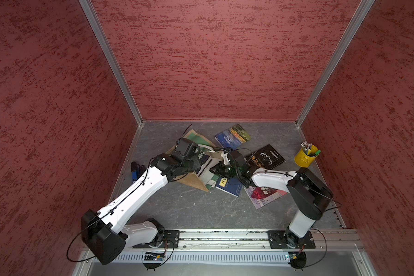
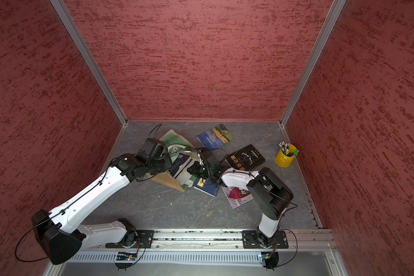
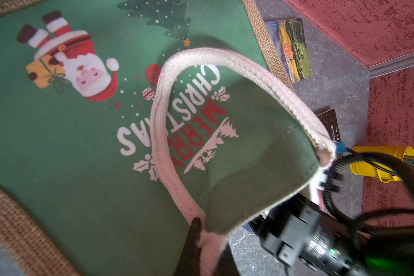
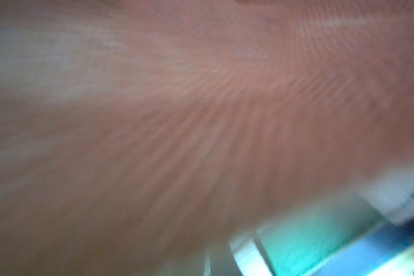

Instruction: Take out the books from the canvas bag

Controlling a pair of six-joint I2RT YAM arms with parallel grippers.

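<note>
The green and burlap canvas bag (image 3: 78,174) lies on the table with its mouth facing right. My left gripper is shut on its white handle (image 3: 158,124), at the edge of the mouth. A dark book (image 2: 179,162) shows in the bag opening beside pale surfaces. My right gripper (image 2: 191,170) is at the mouth, over the far part of a blue book (image 2: 208,188) with a yellow label. In the right wrist view blurred brown cloth (image 4: 193,138) fills most of the picture. It hides the right fingertips and anything between them.
Outside the bag lie a blue-yellow book (image 1: 233,136), a black book (image 1: 266,156) and a pink-grey book (image 1: 263,196). A yellow pencil bucket (image 1: 304,159) stands far right. The near middle of the table is clear.
</note>
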